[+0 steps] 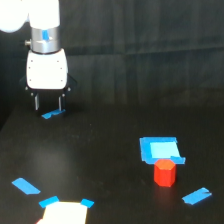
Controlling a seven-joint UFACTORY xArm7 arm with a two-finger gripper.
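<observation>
My white gripper hangs at the upper left, its two dark fingers apart and nothing visible between them. Well away from it, at the lower right, a red block with a many-sided outline rests on the dark table. Right behind the block lies a blue-bordered square with a pale centre. The block stands at or just over the square's near edge; whether they touch is unclear.
Blue tape strips lie at the left, beneath the gripper, and at the right. A pale object with blue tape at its corners is cut off by the bottom edge. Mid-table is clear; a dark curtain hangs behind.
</observation>
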